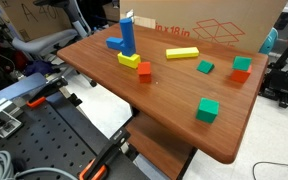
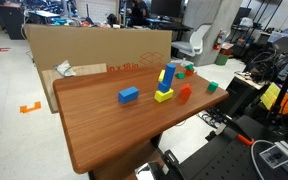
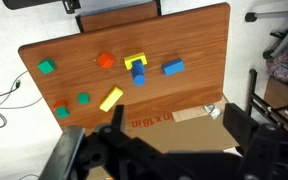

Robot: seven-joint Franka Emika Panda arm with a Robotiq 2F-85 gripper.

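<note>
In the wrist view, my gripper stands open above the table, its dark fingers wide apart with nothing between them. A tall blue block (image 1: 128,36) stands upright on a small blue block, which rests on a yellow block (image 1: 129,60). Left of it lies another blue block (image 1: 115,43). A red block (image 1: 144,71) sits nearer the table's front edge, while a long yellow block (image 1: 182,52) lies farther back. Toward the right are a flat green block (image 1: 205,67), a green block (image 1: 242,63) on a red block (image 1: 240,76), and a separate green block (image 1: 207,110).
The brown table (image 2: 94,125) has bare room at its left end in exterior view 2. Along its back side stands a cardboard panel (image 2: 104,50). A black perforated surface (image 1: 64,135) adjoins its front, with a gap between.
</note>
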